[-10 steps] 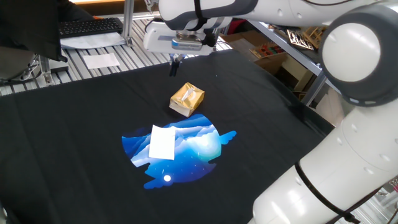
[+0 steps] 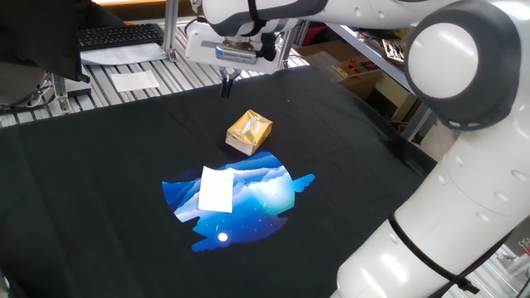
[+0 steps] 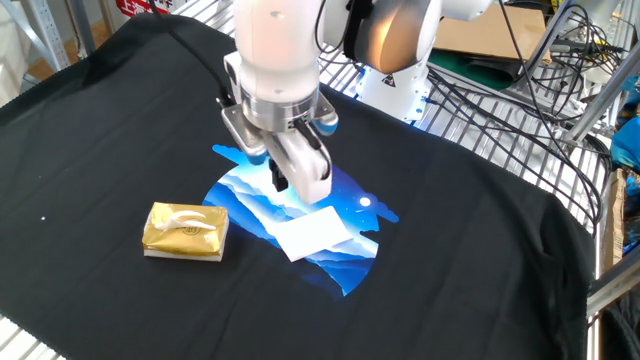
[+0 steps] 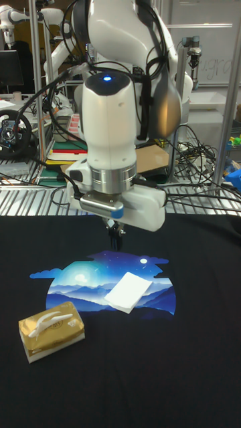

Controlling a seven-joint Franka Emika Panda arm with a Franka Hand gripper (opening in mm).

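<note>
My gripper (image 2: 226,88) hangs in the air above the black cloth, pointing down. Its dark fingers sit close together at the middle of the hand, and nothing shows between them. A gold tissue pack (image 3: 185,230) with a white tissue on top lies on the cloth, apart from the gripper. Beside it is a blue mat (image 4: 71,275) with mountains and a moon, lying on the cloth. A blank white sheet or card (image 2: 216,189) rests at an angle on this mat. In exterior view 3 the fingertips appear in front of the mat's far edge.
Black cloth (image 2: 91,215) covers the table, with wide bare areas around the mat and pack. Beyond its edge lies a slatted metal surface with a keyboard (image 2: 121,36) and paper (image 2: 135,81). Loose cables (image 3: 540,130) run near the robot's base.
In exterior view 1 the arm and gripper have shifted slightly to the left. The pack, the mat and the white sheet have stayed where they were.
</note>
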